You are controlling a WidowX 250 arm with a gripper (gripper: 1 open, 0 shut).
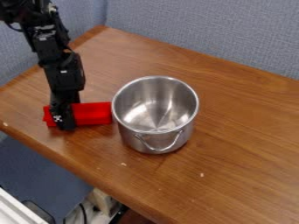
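My black gripper [63, 117] is lowered onto the left part of a red oblong object [93, 114] lying at the table's left side. Its fingers reach down over the object; whether they are closed on it is hard to make out. A shiny steel pot [156, 136] stands just right of the red object.
The wooden table [233, 140] is clear to the right and behind. Its left edge runs close beside the red object, with a dark mat and white item below. Grey padded walls line the back.
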